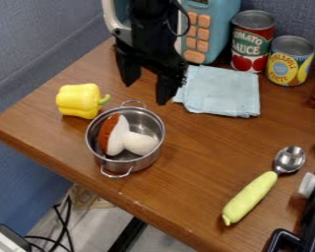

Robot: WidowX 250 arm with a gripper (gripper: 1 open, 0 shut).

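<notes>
My black gripper (150,71) hangs high over the back middle of the wooden table, above and behind a steel pot (149,125). Its fingers point downward, and whether they are open or shut is unclear. In the pot lies a toy mushroom with a white stem (134,143) and an orange-brown cap. A yellow pepper (79,99) sits left of the pot. A metal spoon with a pale yellow-green handle lies at the front right.
A light blue cloth (220,94) lies behind the pot. A tomato can (251,44), a second can (289,61) and a blue toy appliance (211,34) stand at the back. Dark objects line the right edge. The middle right is clear.
</notes>
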